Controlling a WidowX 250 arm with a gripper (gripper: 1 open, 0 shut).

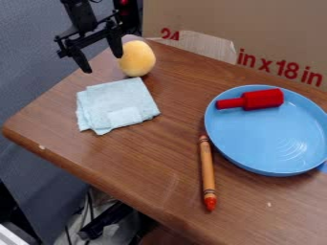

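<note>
My black gripper [99,57] hangs at the upper left with its fingers spread open, left of a yellow round object [138,58] near the back edge of the table. A folded pale blue cloth [118,103] lies below it. A red cylindrical object [255,100] rests on a blue plate [269,144] at the right. An orange crayon [207,180] with a red tip lies left of the plate.
The wooden table [115,163] has free room at its centre and front. A cardboard box [236,29] stands behind it. The left table edge borders a grey area.
</note>
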